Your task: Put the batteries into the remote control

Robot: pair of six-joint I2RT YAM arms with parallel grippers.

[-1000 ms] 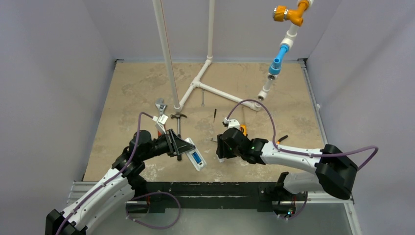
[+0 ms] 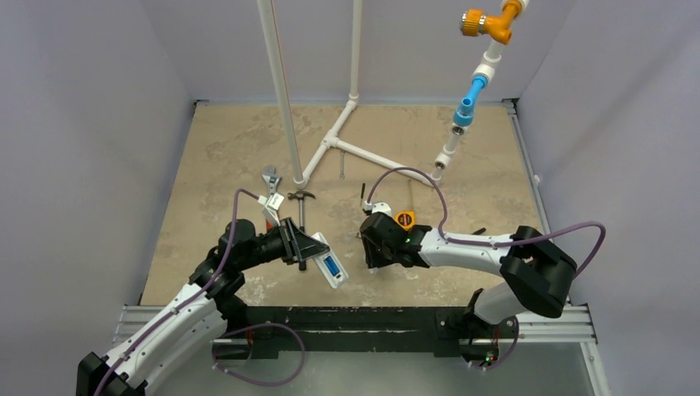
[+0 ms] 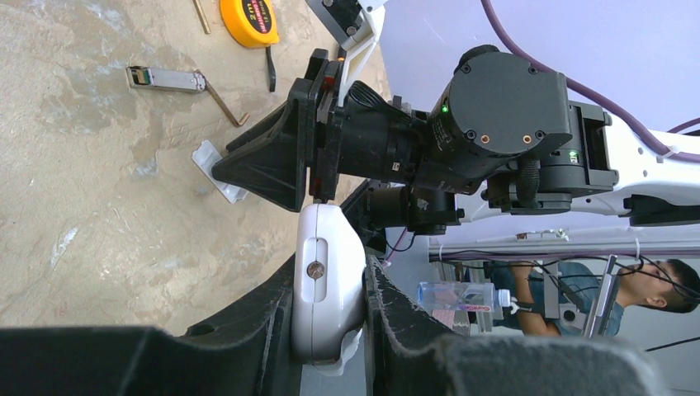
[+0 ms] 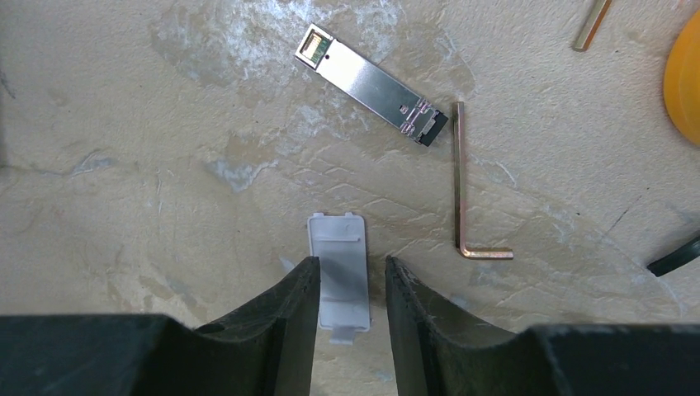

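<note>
A white remote control [image 2: 334, 268] is held by my left gripper [image 2: 320, 246]. Blue shows inside its battery bay, which faces up toward the top camera. In the left wrist view only the narrow end of the remote [image 3: 330, 280] appears, clamped between the fingers. Flat on the table lies the grey-white battery cover [image 4: 342, 285], narrow tab toward the bottom of the right wrist view. My right gripper is part open above it, nothing gripped. Its left finger [image 4: 299, 301] overlaps the cover's left edge in that view; exact height over the table is unclear.
Beyond the cover lie a metal module [image 4: 371, 85], an L-shaped hex key [image 4: 461, 186] and a yellow tape measure [image 3: 249, 21]. A hammer [image 2: 302, 223] and a wrench [image 2: 271, 177] rest near the left arm. White pipes [image 2: 332, 139] stand at the back.
The right arm has shifted left in the top view, and its gripper now hides more of the cover. My left arm and the remote have stayed still.
</note>
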